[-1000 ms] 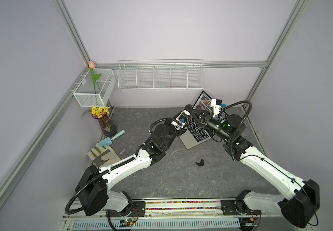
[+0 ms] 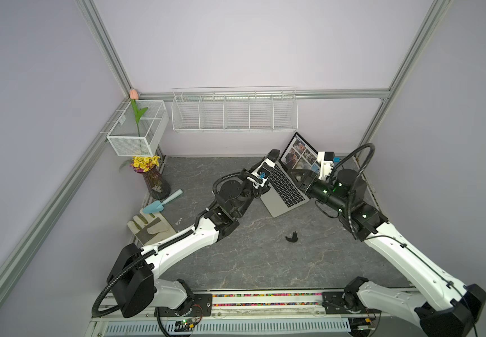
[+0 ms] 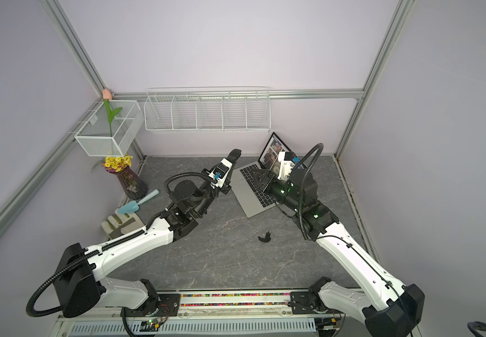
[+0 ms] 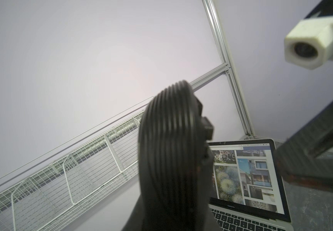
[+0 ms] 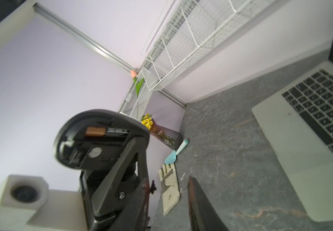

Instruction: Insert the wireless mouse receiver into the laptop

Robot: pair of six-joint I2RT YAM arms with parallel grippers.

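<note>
An open laptop (image 2: pixel 285 188) sits at the back right, screen lit with photos. In the top views my left gripper (image 2: pixel 268 163) is raised over its left side, shut on a dark wireless mouse (image 5: pixel 101 136), whose underside faces the right wrist camera, showing a battery. My right gripper is part open, facing the mouse from the right. A small dark speck lies at one fingertip; I cannot tell if it is the receiver.
A small black object (image 2: pixel 291 237) lies on the front table. At left are a glove (image 2: pixel 147 227), a blue trowel (image 2: pixel 154 207) and a flower vase (image 2: pixel 155 182). White wire baskets (image 2: pixel 234 112) hang behind. The front middle is mostly clear.
My right arm has drawn back to the right, away from the left gripper, which has risen slightly and moved a little left with the mouse.
</note>
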